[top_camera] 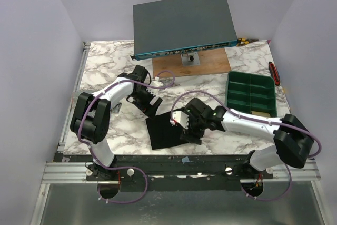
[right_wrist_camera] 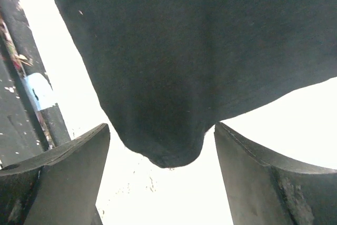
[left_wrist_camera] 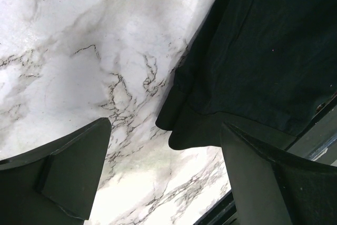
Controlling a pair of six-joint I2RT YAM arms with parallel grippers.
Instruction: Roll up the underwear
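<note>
Black underwear (top_camera: 164, 131) lies spread on the marble table, partly hidden in the top view by the right arm. Its left edge has a narrow fold, and the waistband end (left_wrist_camera: 197, 131) points between the fingers of my left gripper, which is open with bare marble under much of the gap. At the other side, a rounded corner of the cloth (right_wrist_camera: 168, 109) reaches between the spread fingers of my right gripper, also open. Neither gripper pinches the cloth.
A green divided box (top_camera: 251, 75) stands at the right back. A network switch (top_camera: 184, 25) on a wooden base (top_camera: 216, 60) fills the back middle. A grey cloth (top_camera: 79, 98) lies at the left behind the left arm. The table's front rail (top_camera: 158, 159) runs close below the underwear.
</note>
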